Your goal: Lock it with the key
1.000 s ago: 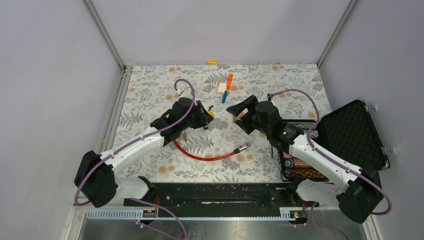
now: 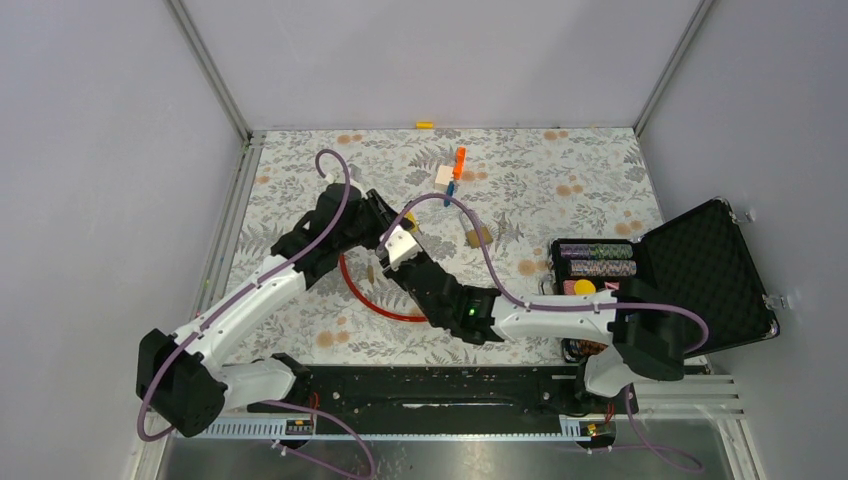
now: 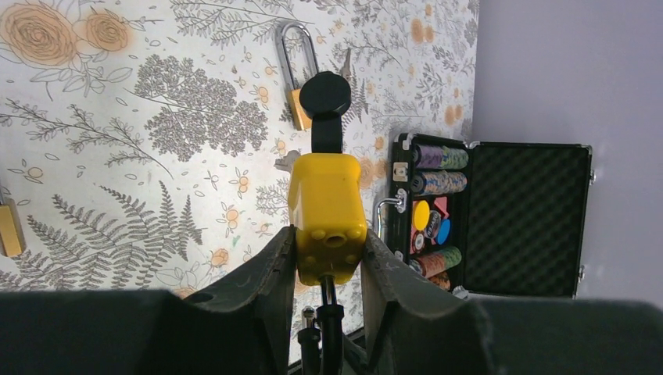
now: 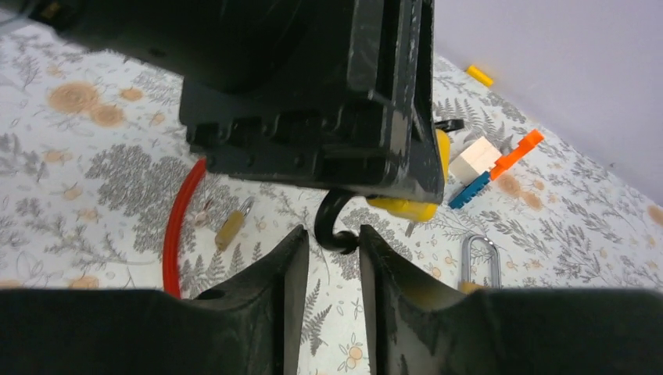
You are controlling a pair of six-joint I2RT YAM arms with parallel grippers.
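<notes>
My left gripper is shut on a yellow block [image 3: 324, 203] with black parts at both ends. In the right wrist view my right gripper has its fingertips around or beside a curved black piece [image 4: 332, 223] under the left gripper; whether it grips it, I cannot tell. Both grippers meet near the table's middle in the top view. A padlock [image 3: 297, 109] with long shackle lies on the table, with a small key-like piece [image 3: 283, 162] nearby. Another padlock [image 3: 9, 226] shows at the left edge of the left wrist view.
An open black case of chips [image 2: 705, 280] lies at the right. A red hose [image 4: 176, 234] curves across the front middle. An orange piece [image 4: 512, 156], white cube [image 4: 469, 162] and blue piece [image 4: 469, 191] lie at the back. The back left table is clear.
My right gripper has swung left from beside the case to meet the left one. The left gripper, holding the yellow block, has shifted back and left.
</notes>
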